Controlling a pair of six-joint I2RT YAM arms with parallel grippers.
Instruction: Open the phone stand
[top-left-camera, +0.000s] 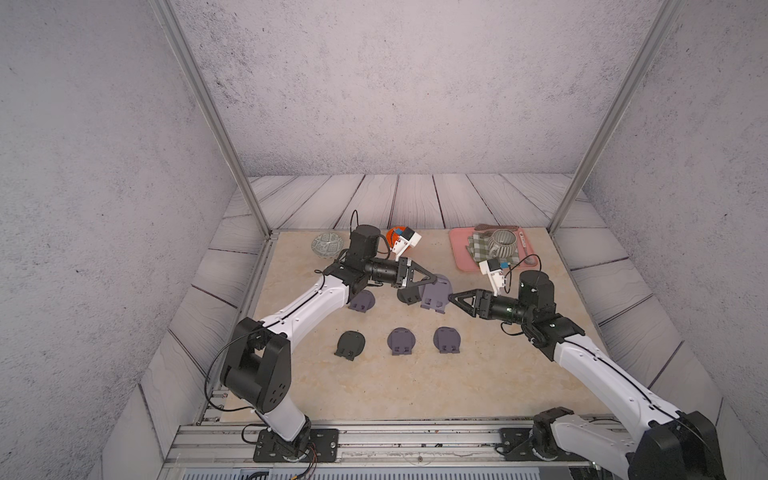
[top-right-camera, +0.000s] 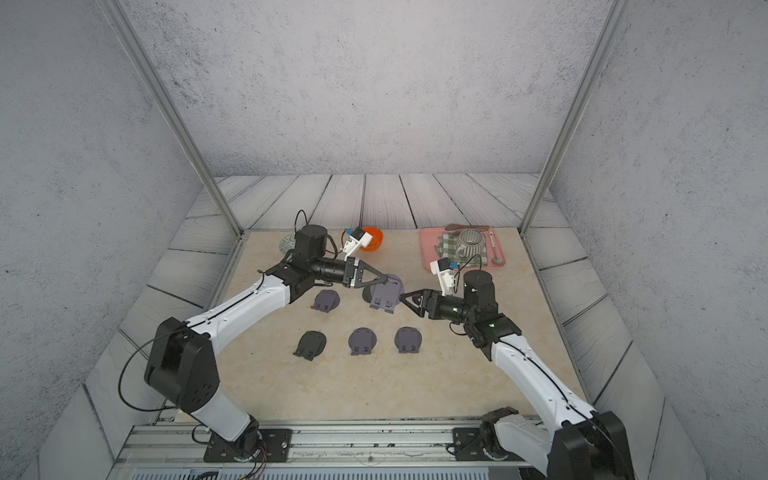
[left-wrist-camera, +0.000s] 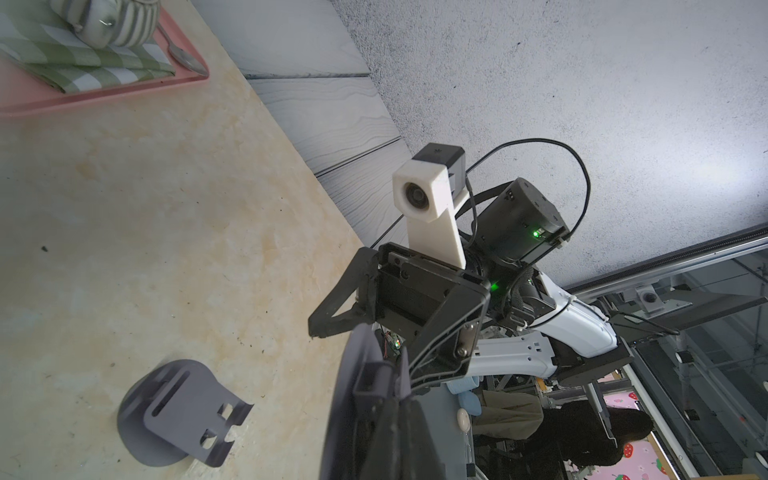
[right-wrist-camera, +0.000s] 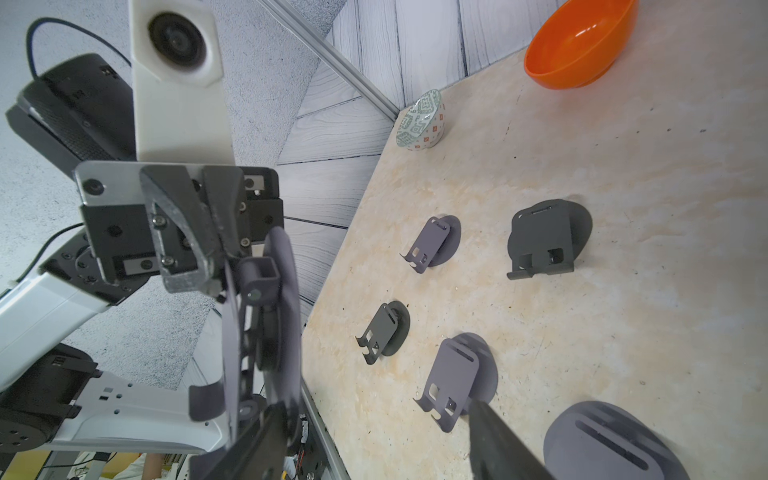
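A folded purple-grey phone stand (top-left-camera: 435, 295) is held above the table, its plate and round base lying close together. My left gripper (top-left-camera: 436, 278) is shut on its upper edge; in the left wrist view the stand (left-wrist-camera: 349, 400) appears edge-on by the fingers. From the right comes my right gripper (top-left-camera: 450, 298), part open, its tips close to the stand's side. In the right wrist view the stand (right-wrist-camera: 288, 336) hangs at the left, overlapped low down by one finger (right-wrist-camera: 260, 454). Whether that finger touches it, I cannot tell. Nothing shows between the right fingers.
On the table lie several folded stands, purple (top-left-camera: 401, 341) and dark grey (top-left-camera: 350, 345). Toward the back are a patterned bowl (right-wrist-camera: 421, 121), an orange bowl (right-wrist-camera: 580, 44) and a pink tray (top-right-camera: 430, 240) with cloth and utensils. Bare table lies at the front.
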